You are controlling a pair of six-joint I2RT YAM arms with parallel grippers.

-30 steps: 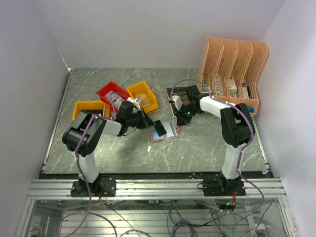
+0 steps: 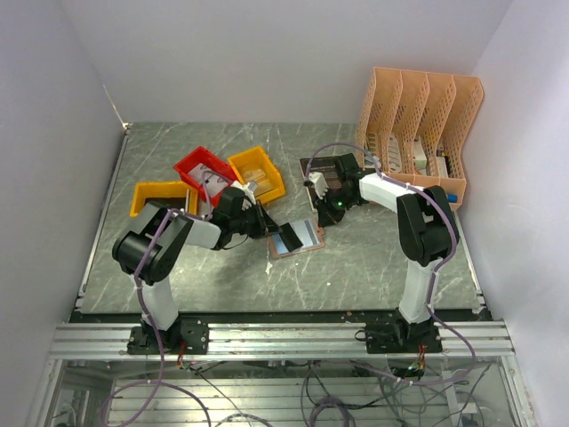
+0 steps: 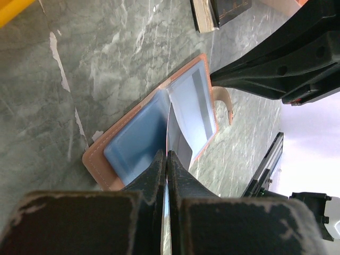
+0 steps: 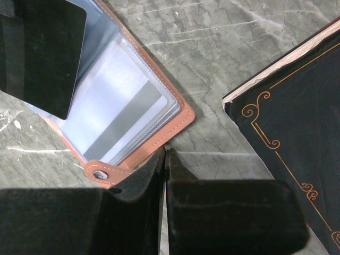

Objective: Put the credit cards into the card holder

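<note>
The open tan card holder [image 2: 309, 235] [image 3: 101, 159] [image 4: 159, 138] lies on the marble table, with clear sleeves and pale inserts showing. My left gripper [image 2: 271, 229] is shut on a black card [image 2: 290, 237] [image 4: 42, 56], held by an edge over the holder's left part; whether it is inside a sleeve I cannot tell. My right gripper [image 2: 324, 221] is shut with nothing showing between its fingers, beside the holder's right end near its snap strap [image 4: 101, 173].
A dark book [image 4: 287, 122] lies just beyond the right gripper. Red [image 2: 191, 161] and yellow [image 2: 276, 185] bins stand behind the left arm. A peach organiser [image 2: 385, 98] is at the back right. The front table strip is clear.
My left gripper and the black card have shifted slightly toward the front of the table. The right arm looks unchanged.
</note>
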